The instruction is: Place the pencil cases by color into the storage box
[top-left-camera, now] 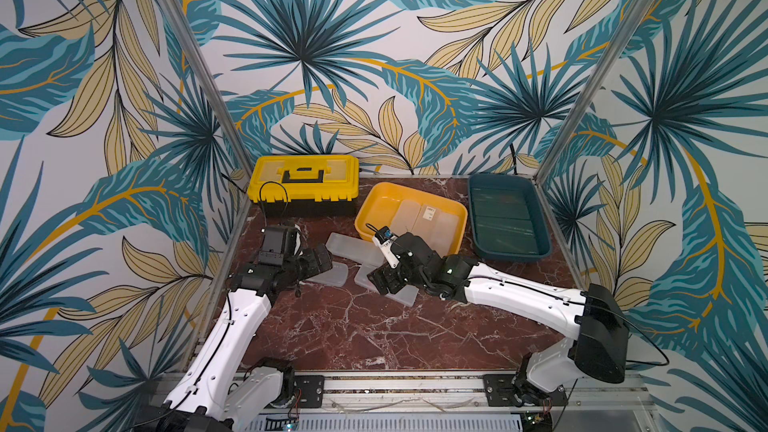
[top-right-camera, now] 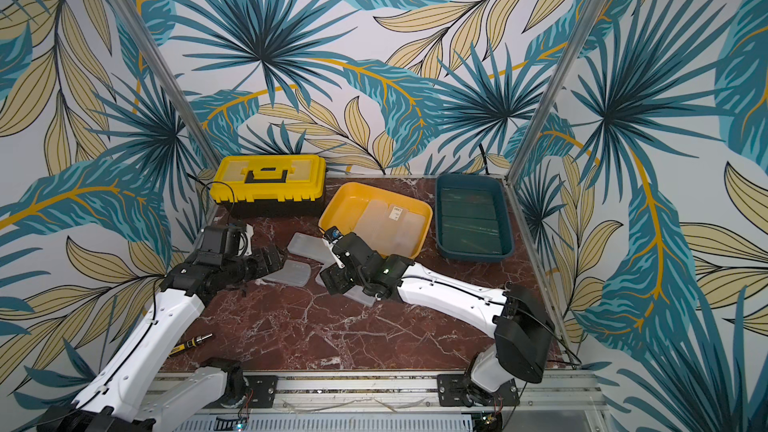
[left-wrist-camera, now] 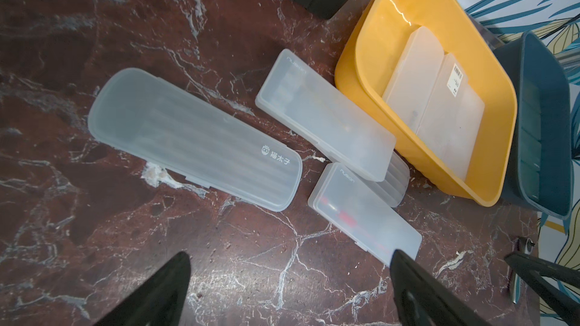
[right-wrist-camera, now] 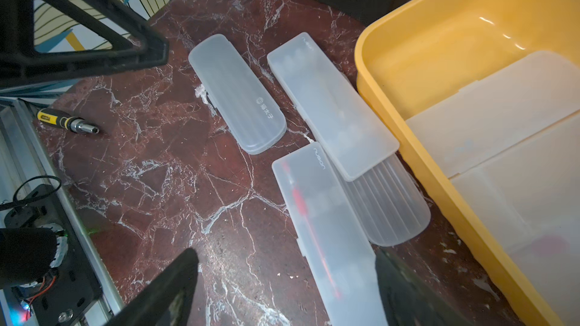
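Translucent pencil cases lie on the marble table: a rounded one at left, one against the yellow tray over a ribbed one, and one with red showing inside nearer the front. Several more cases lie in the yellow tray. My left gripper hangs open over the rounded case's side, nothing between its fingers. My right gripper is open above the front case, holding nothing.
A teal tray stands at right, a yellow-black toolbox at back left. A screwdriver lies near the left edge. The table's front middle is clear.
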